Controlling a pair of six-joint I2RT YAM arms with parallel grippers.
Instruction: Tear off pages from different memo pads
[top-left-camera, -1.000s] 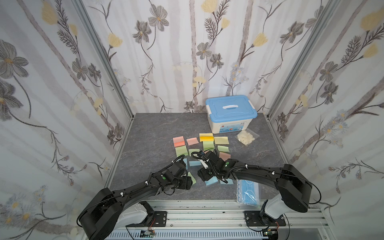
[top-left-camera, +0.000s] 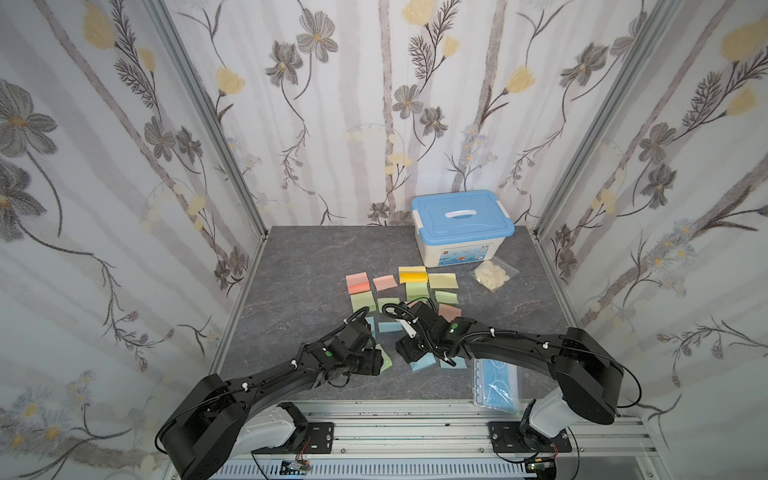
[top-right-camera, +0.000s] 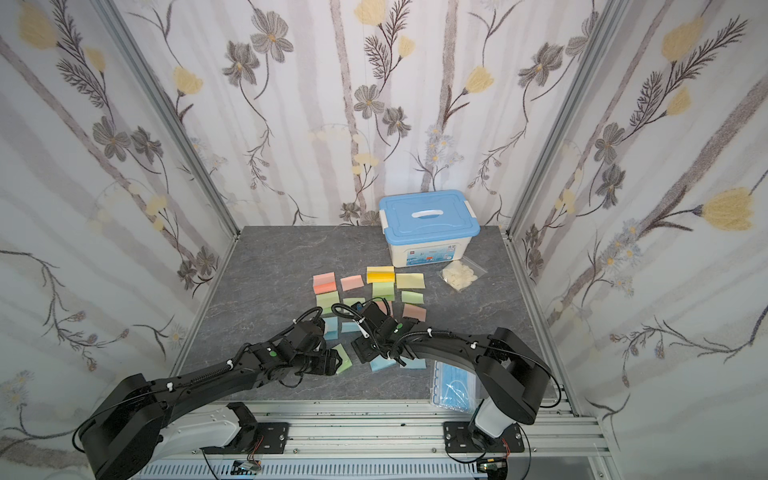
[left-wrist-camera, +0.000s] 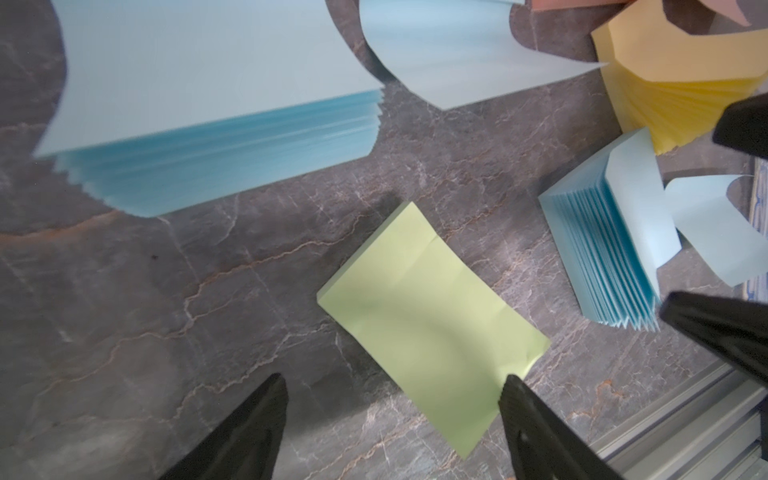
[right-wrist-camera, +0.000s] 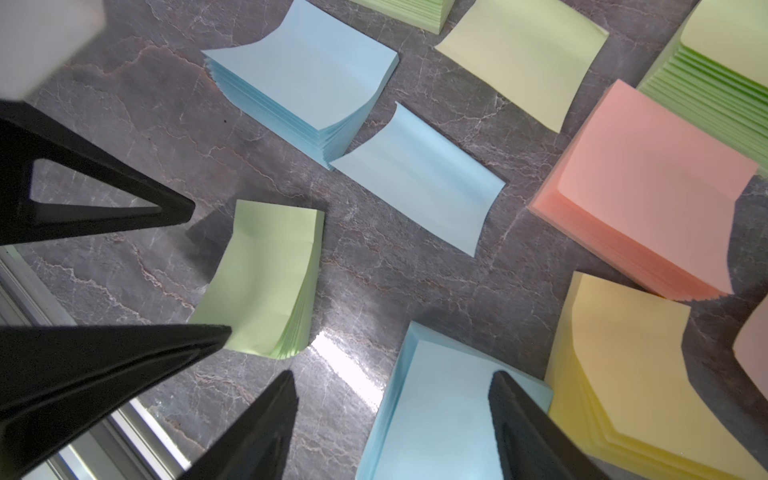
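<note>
A small green memo pad (left-wrist-camera: 432, 320) lies askew on the grey table. My left gripper is open over its near end, with one fingertip overlapping the pad's corner in the left wrist view. From the right wrist view, the left gripper's two dark fingers (right-wrist-camera: 160, 196) point toward the same green pad (right-wrist-camera: 264, 272), apart from each other. My right gripper also stands open, above a blue pad (right-wrist-camera: 456, 416) that shows between its fingers. A yellow pad (right-wrist-camera: 640, 376) lies beside that blue one. Whether either gripper touches paper cannot be told.
Another blue pad (right-wrist-camera: 312, 72) and a loose blue sheet (right-wrist-camera: 424, 176) lie close by. A pink pad (right-wrist-camera: 648, 192) and loose pale sheets are farther back. A blue-lidded box (top-left-camera: 462, 220), a clear bag (top-left-camera: 492, 274) and a blue packet (top-left-camera: 497, 384) stand around the workspace.
Both arms stay almost in place. The left gripper has shifted only very slightly by the green pad; pads and loose sheets look unmoved.
</note>
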